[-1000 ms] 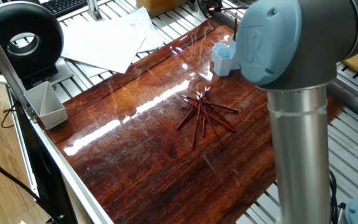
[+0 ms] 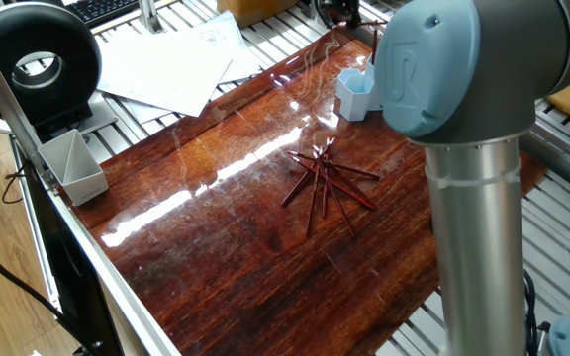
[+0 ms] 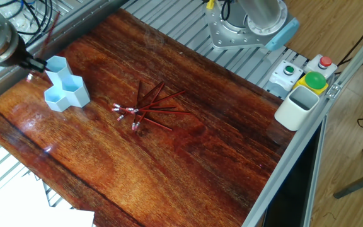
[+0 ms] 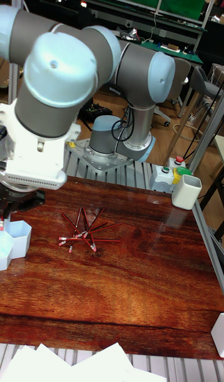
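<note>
Several dark red pencils [image 3: 150, 107] with pale ends lie crossed in a loose pile on the brown wooden board. Beside them stands a pale blue holder [image 3: 65, 92] of three joined hexagonal cups. One red pencil [image 2: 374, 44] rises upright at the holder in exterior view 1; the grey arm link hides part of the holder there. My gripper [image 3: 38, 65] is at the holder's outer edge in exterior view 2, with a thin red pencil close by its fingers. Whether the fingers grip that pencil is unclear. In exterior view 3 the left frame edge cuts off the holder and part of the gripper.
A white cup [image 3: 297, 108] stands at the board's edge near buttons [image 3: 316, 80]. White paper sheets [image 2: 166, 69] lie beside the board. A metal rail [image 3: 288, 164] borders one side. Much of the board's surface is bare.
The dark gripper part at the top shifted. Pile and holder look unchanged.
</note>
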